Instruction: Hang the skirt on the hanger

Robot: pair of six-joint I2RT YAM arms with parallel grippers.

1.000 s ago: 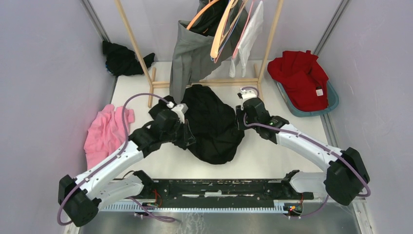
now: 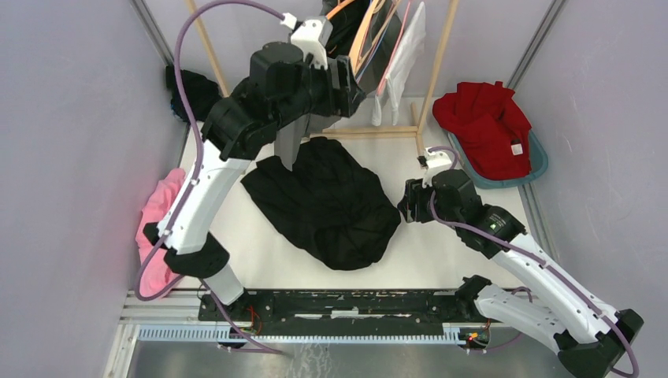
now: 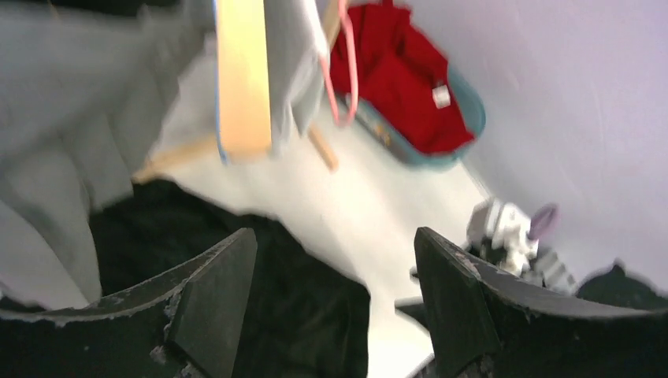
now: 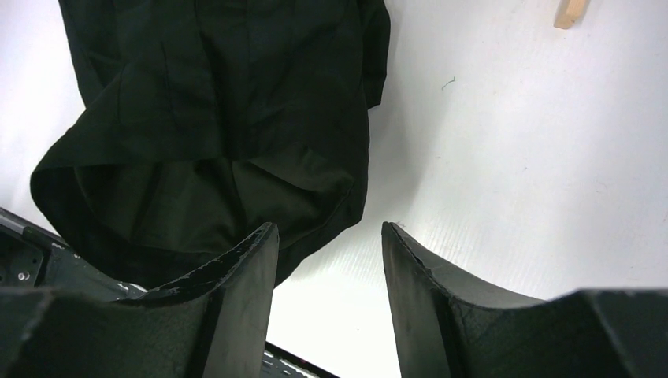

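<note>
The black skirt (image 2: 335, 205) lies loosely spread on the white table, its open end facing the right wrist view, where the skirt (image 4: 260, 102) fills the upper left. Up at the rack, my left gripper (image 2: 358, 85) is raised near the hanging hangers. In its blurred wrist view a wooden hanger (image 3: 244, 87) hangs beyond the fingers (image 3: 213, 299), which stand wide apart and empty. My right gripper (image 2: 406, 201) is low beside the skirt's right edge. Its fingers (image 4: 248, 295) are spread with nothing gripped, and the cloth's edge passes behind the left one.
A wooden rack (image 2: 370, 132) stands at the back with grey and white clothes on it. Red cloth (image 2: 488, 130) fills a teal bin (image 2: 539, 164) at the right. Pink cloth (image 2: 157, 213) and a black pile (image 2: 193, 94) lie at the left. Right of the skirt, the table is bare.
My left arm has risen from over the skirt up toward the hangers. My right gripper has drawn back slightly to the right. The skirt lies almost as before, its front right edge shifted slightly.
</note>
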